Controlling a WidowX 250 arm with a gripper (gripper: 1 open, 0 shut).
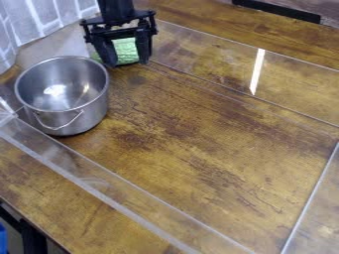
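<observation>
At the upper left, my black gripper (121, 42) is lowered over a light green cloth-like item (127, 52), partly covering it; whether its fingers hold the item is unclear. A steel pot (62, 85) with a wire handle stands on the wooden table, in front of and to the left of the gripper.
Clear plastic panels border the wooden table (199, 149) along the back, right and front left. The middle of the table is bare. A pale curtain-like sheet (27, 25) is at the top left.
</observation>
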